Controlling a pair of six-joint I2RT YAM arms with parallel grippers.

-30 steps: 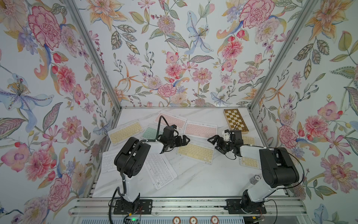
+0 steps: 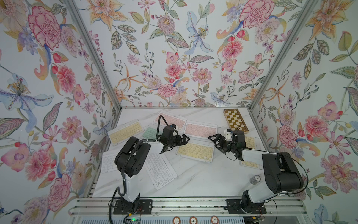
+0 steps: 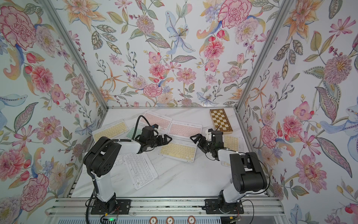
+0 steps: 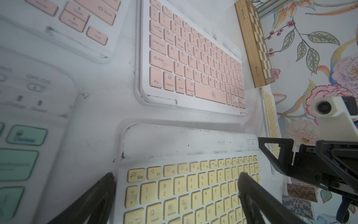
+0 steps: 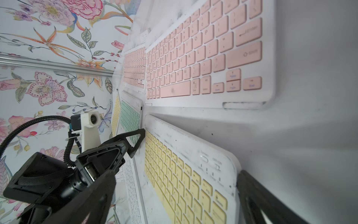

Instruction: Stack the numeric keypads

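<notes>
A white keyboard with yellow keys (image 2: 195, 152) lies between my two grippers. In the left wrist view, the fingers of my left gripper stand wide apart, one by its left edge, the other in front of the keys. The fingers of my right gripper are also apart, with the keyboard's right edge between them in that view. Contact cannot be told. At the far right, another yellow-keyed keyboard is partly hidden by the right arm, which crosses its middle.
Two pink-keyed keyboards, one right (image 2: 201, 129) and one left (image 2: 178, 120), lie behind. A green-keyed one (image 2: 150, 132), another yellow one (image 2: 125, 132) and white ones (image 2: 159, 169) are at left. A checkered board (image 2: 235, 120) stands back right. The front middle is clear.
The right arm has shifted slightly right and toward the front. The yellow-keyed keyboard's near right corner sits slightly higher in the top left view. The left arm looks still.
</notes>
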